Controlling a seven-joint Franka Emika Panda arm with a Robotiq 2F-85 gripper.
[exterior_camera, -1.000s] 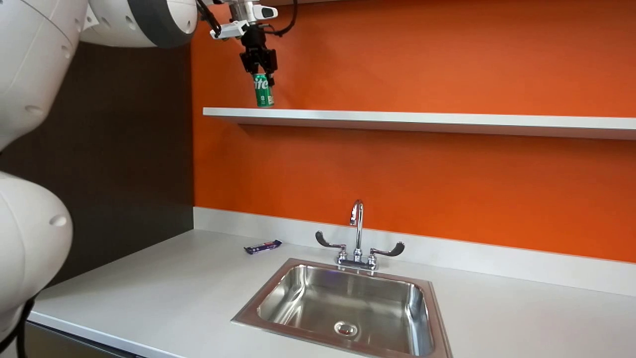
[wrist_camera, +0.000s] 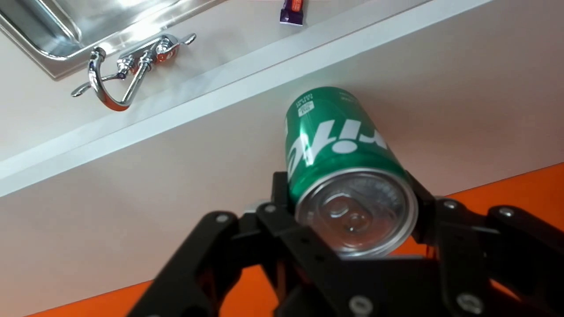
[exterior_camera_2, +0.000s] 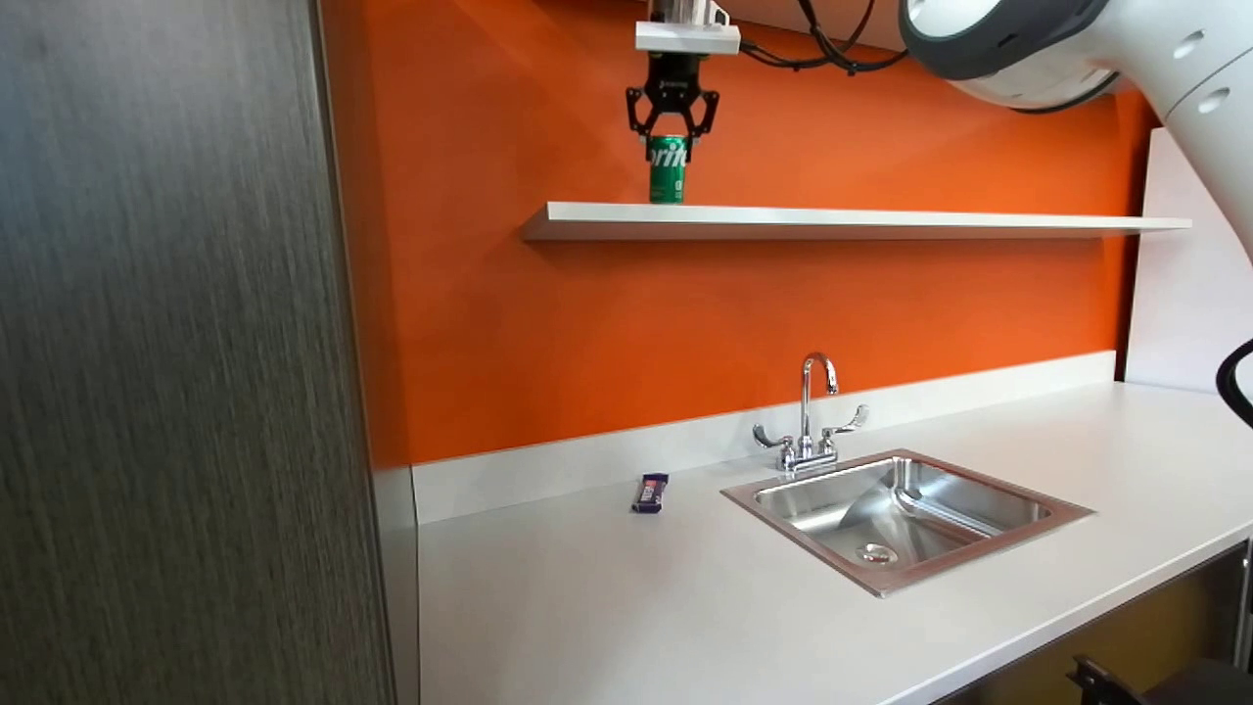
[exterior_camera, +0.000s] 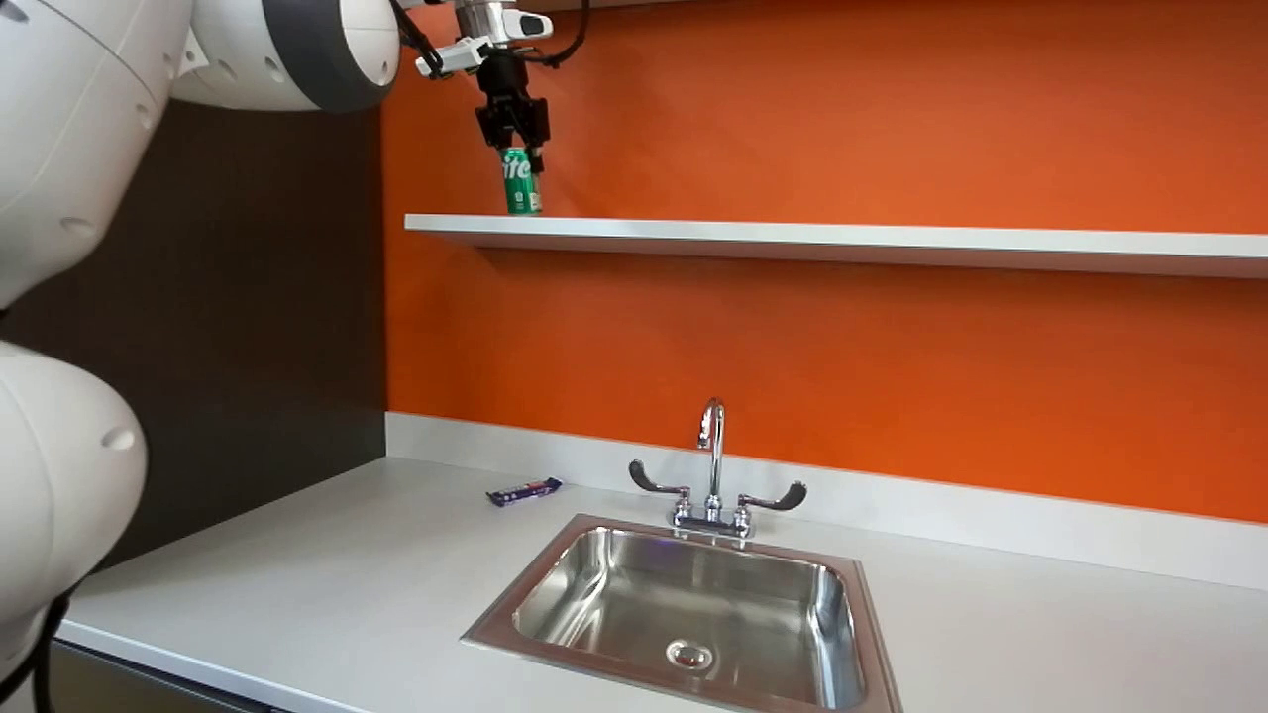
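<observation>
My gripper point(exterior_camera: 519, 160) is shut on a green soda can point(exterior_camera: 519, 190), its fingers on either side of the can's upper part. The can point(exterior_camera_2: 667, 176) stands upright at the left end of the white wall shelf point(exterior_camera_2: 822, 216). Its base appears at the level of the shelf top; whether it touches or hovers just above, I cannot tell. In the wrist view the can's silver lid faces the camera between the black fingers, with the white lettering on its side showing.
A purple-wrapped bar point(exterior_camera: 524, 492) lies on the white counter point(exterior_camera: 321, 559) below. To its right are a chrome faucet point(exterior_camera: 713, 463) and a steel sink point(exterior_camera: 594, 618). The shelf is clear to the right of the can, and an orange wall point(exterior_camera: 892, 119) stands behind it.
In exterior view 1 my gripper and the can have shifted very slightly left along the shelf. The arm's upper link sits a little lower and farther right. Counter items are unmoved.
</observation>
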